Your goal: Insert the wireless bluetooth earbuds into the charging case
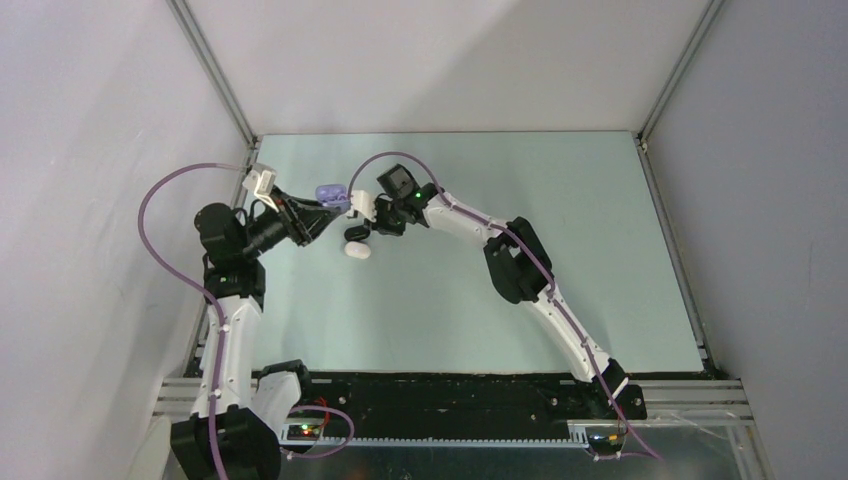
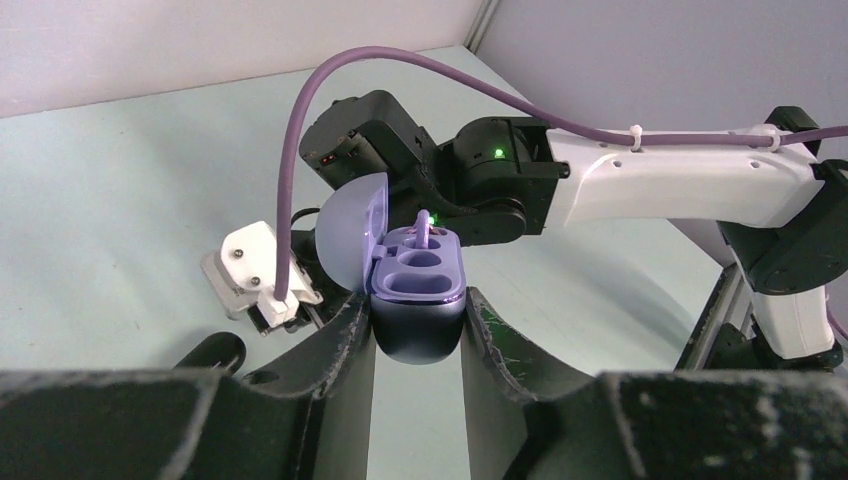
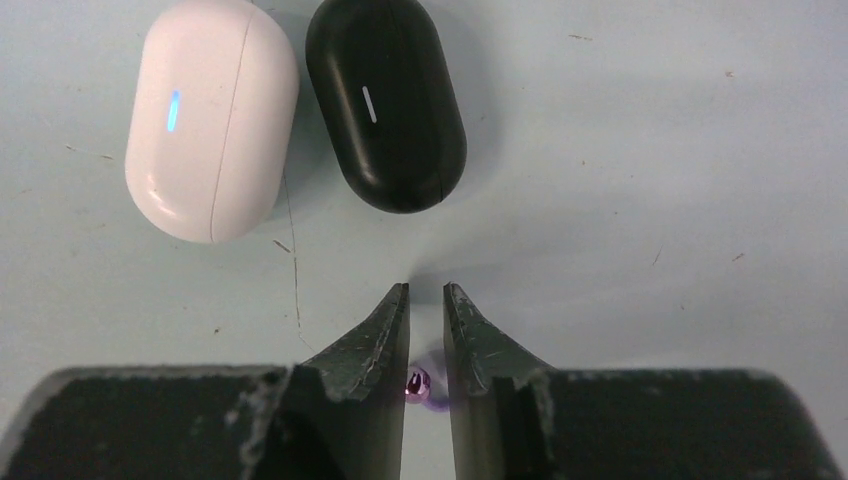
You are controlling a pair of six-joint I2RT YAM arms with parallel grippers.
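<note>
My left gripper is shut on the purple charging case (image 2: pixel 420 340), its lid (image 2: pixel 345 230) raised and its slots facing up. A thin purple stem (image 2: pixel 422 230) rises from the far part of the case, perhaps an earbud in its slot. The case (image 1: pixel 331 192) is above the left part of the table in the top view. Close by on its right, my right gripper points down, part open with a narrow gap. A small purple earbud (image 3: pixel 417 384) shows low in that gap; whether the fingers touch it cannot be told.
A black closed case (image 3: pixel 385 110) and a white closed case (image 3: pixel 212 125) lie side by side near the right fingertips. The right gripper partly overlaps the black case in the top view. Bare table (image 1: pixel 480 310) stretches to the right and front.
</note>
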